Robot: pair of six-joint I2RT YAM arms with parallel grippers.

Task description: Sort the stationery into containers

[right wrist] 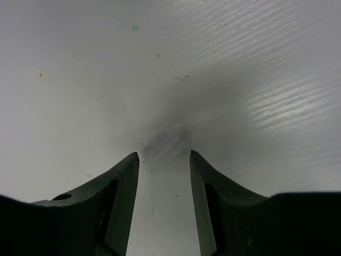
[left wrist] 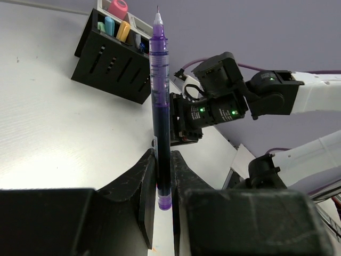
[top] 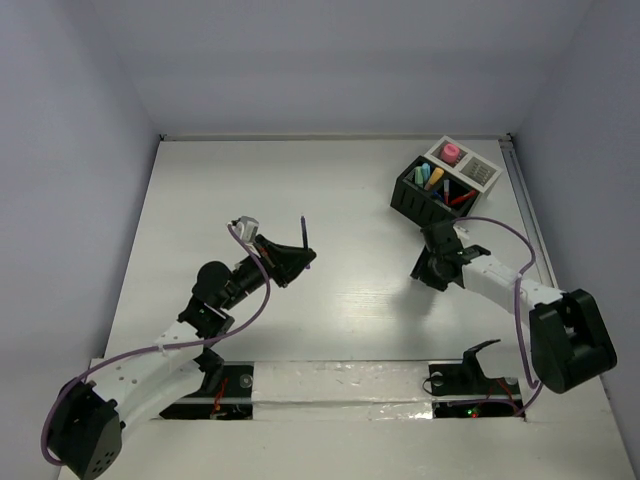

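A slim purple pen (left wrist: pixel 160 69) stands upright, tip up, with my left gripper shut on its lower part; in the top view that gripper (top: pixel 308 252) is left of centre, well above the table. My right gripper (top: pixel 428 278) is low over the right side, below the black container (top: pixel 405 203). Its fingers are apart in the right wrist view. Several pens and markers stand in the black container.
A white container (top: pixel 485 172) adjoins the black one at the back right, with a pink round item (top: pixel 450 153) in it. The right arm stands close below both. The table's middle and left back are bare.
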